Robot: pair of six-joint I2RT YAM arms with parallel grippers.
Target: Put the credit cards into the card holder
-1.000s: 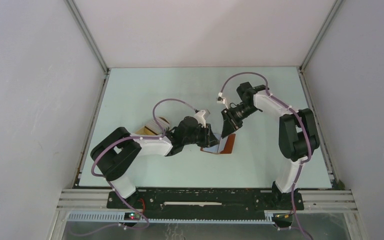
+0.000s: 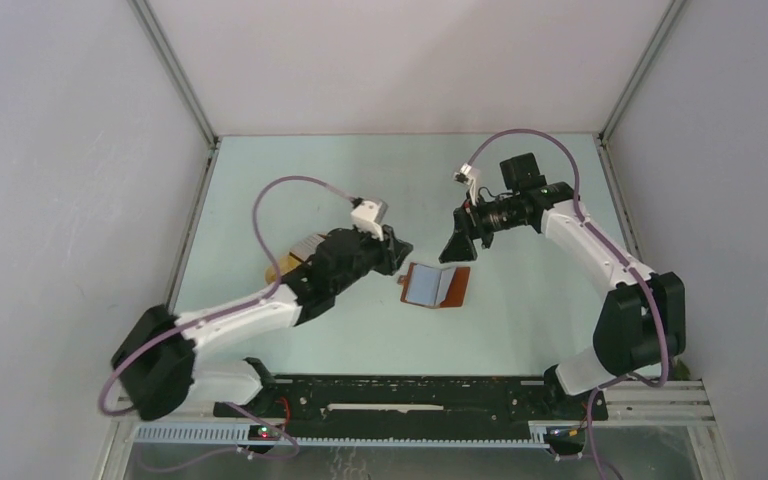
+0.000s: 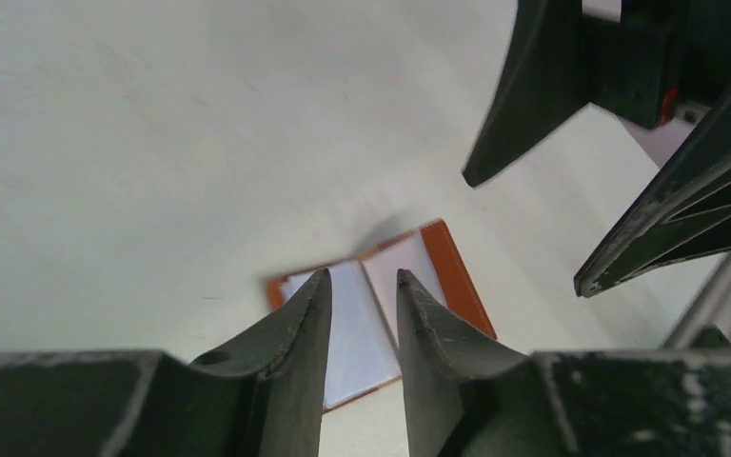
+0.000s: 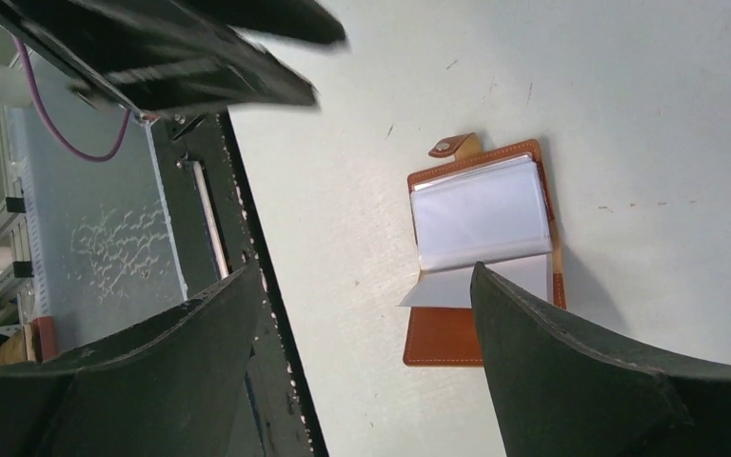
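Note:
The card holder lies open on the table, with brown leather (image 2: pixel 456 290) and pale clear sleeves (image 2: pixel 421 284). One sleeve flap (image 4: pixel 471 284) stands raised across the holder in the right wrist view. My left gripper (image 2: pixel 400 258) hovers just left of the holder, its fingers part open and empty. Above and behind the holder's right side is my right gripper (image 2: pixel 462 249); its fingers are wide apart with nothing between them (image 4: pixel 362 276). At the left, what look like stacked cards (image 2: pixel 307 246) are partly hidden by the left arm.
A tan container (image 2: pixel 276 272) sits beneath the left arm, mostly covered. The holder's snap strap (image 4: pixel 456 147) sticks out from one edge. The two grippers stand close to each other near the holder. The back of the table (image 2: pixel 360 165) is clear.
My left gripper has moved left and up off the holder. The right gripper rose away from the holder. The holder has stayed in place.

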